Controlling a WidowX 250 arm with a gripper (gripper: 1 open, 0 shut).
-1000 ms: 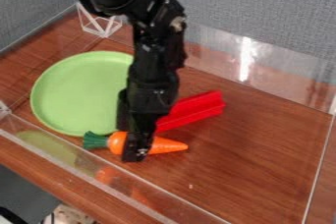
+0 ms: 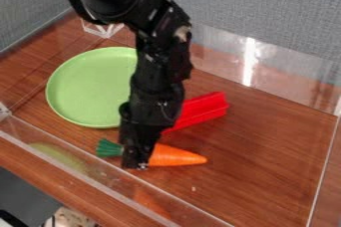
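Note:
My black gripper (image 2: 136, 157) reaches down from the top and is shut on an orange toy carrot (image 2: 174, 156) with a green top (image 2: 110, 148), lying low near the front clear rim. A green plate (image 2: 82, 92) lies behind and left of it, partly hidden by the arm. A red block-like object (image 2: 205, 110) lies behind the carrot, partly covered by the arm.
The wooden surface (image 2: 266, 161) is clear to the right. Clear plastic walls (image 2: 266, 76) run along the back and front, with grey padded panels behind. A small white wire shape (image 2: 100, 30) stands at the back left.
Over the last second the gripper and carrot have shifted a little right and toward the front. The red object looks unmoved, but the plate has shifted a little right and back.

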